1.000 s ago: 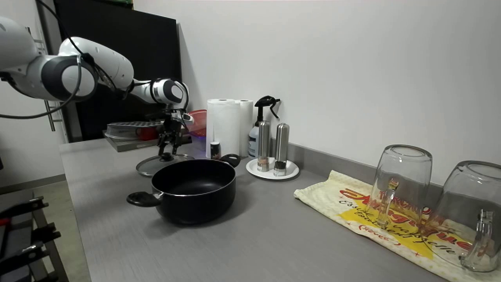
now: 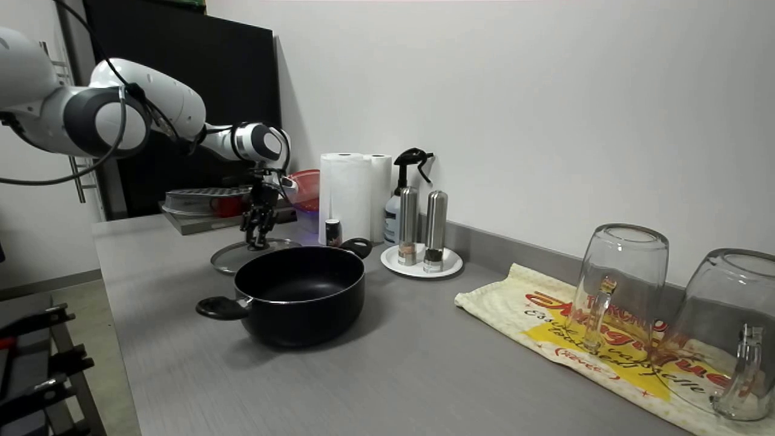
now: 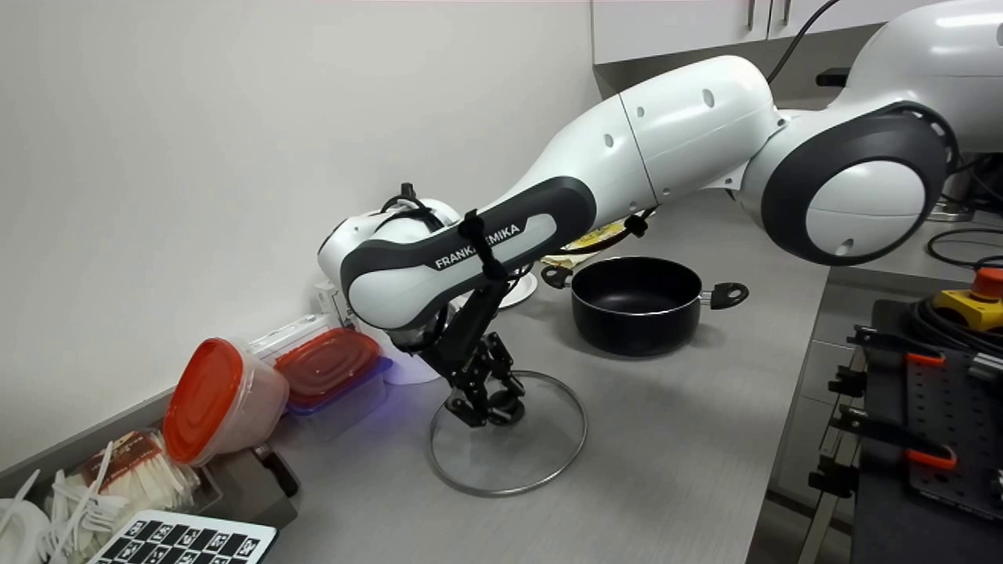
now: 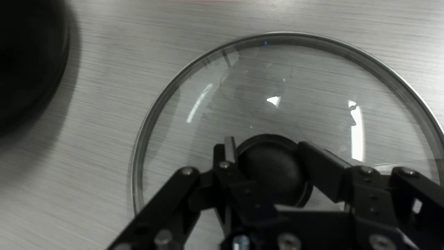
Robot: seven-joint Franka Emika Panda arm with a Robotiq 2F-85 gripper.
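A round glass lid (image 3: 526, 460) with a metal rim lies on the grey counter. My gripper is shut on the lid's black knob (image 4: 272, 171), with one finger (image 4: 230, 152) against its left side and the other against its right. From outside, the gripper (image 2: 256, 236) reaches down onto the lid's middle, and the lid (image 2: 225, 258) appears flat on the counter. A black two-handled pot (image 2: 309, 327) stands uncovered and empty nearby; its dark side fills the upper left of the wrist view.
Paper towel rolls (image 2: 345, 196), a spray bottle (image 2: 393, 218) and two mills on a white plate (image 2: 419, 271) line the wall. Plastic containers (image 3: 226, 399) stand beyond the lid. Two glass mugs (image 2: 621, 283) rest on a towel. Counter space in front of the pot is clear.
The gripper has come down slightly onto the knob, and its fingers, spread apart earlier, have drawn together. Lid and pot look unmoved.
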